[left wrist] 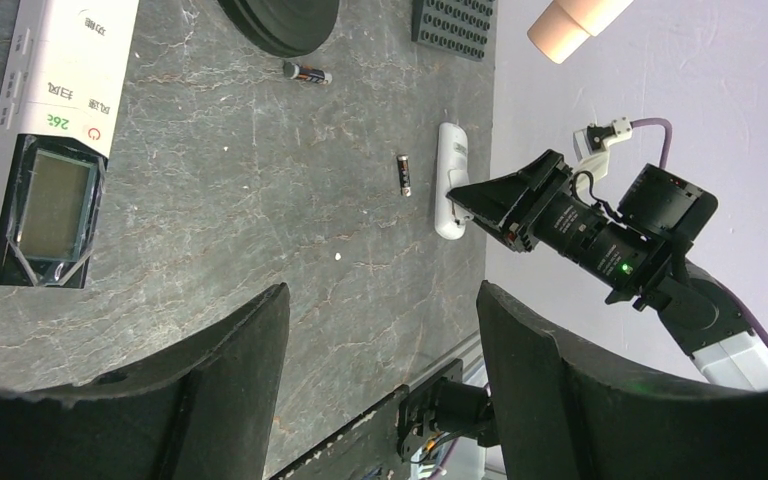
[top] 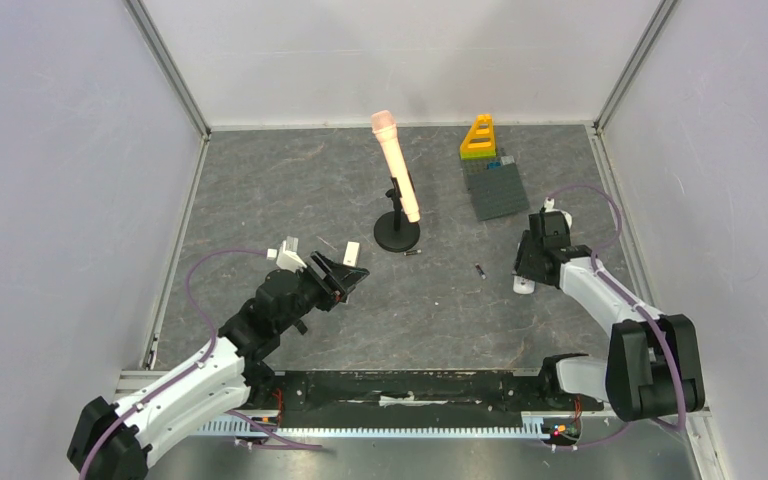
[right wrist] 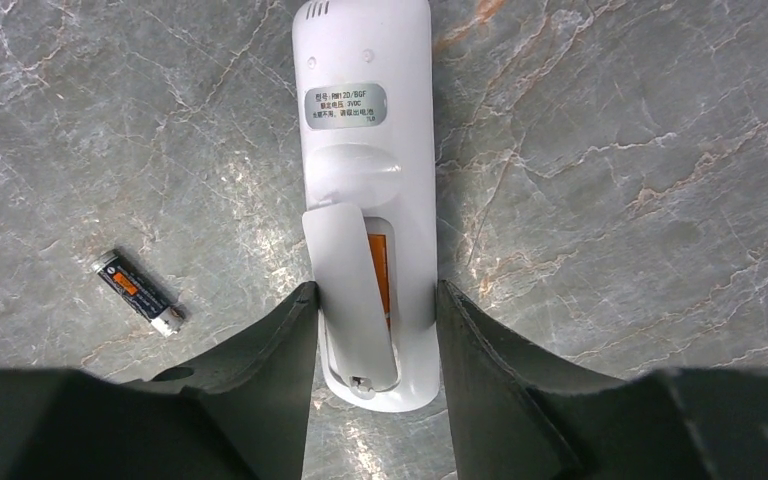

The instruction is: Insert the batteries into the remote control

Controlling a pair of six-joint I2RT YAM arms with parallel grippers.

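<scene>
The white remote [right wrist: 370, 160] lies back up at the table's right, its battery cover [right wrist: 350, 290] askew over the compartment, where orange shows. My right gripper is shut on the remote across that lower part, cover included. A loose battery [right wrist: 138, 292] lies left of it; a second [left wrist: 307, 73] lies by the microphone stand's base. My left gripper is open above the left side of the table, near a white boxed device with a screen [left wrist: 60, 90], with nothing between its fingers.
A microphone [top: 395, 165] on a black stand [top: 397, 233] stands at the centre back. Dark grey plates [top: 500, 190] and a yellow-orange piece [top: 478, 135] sit at the back right. Walls border the table; its front middle is clear.
</scene>
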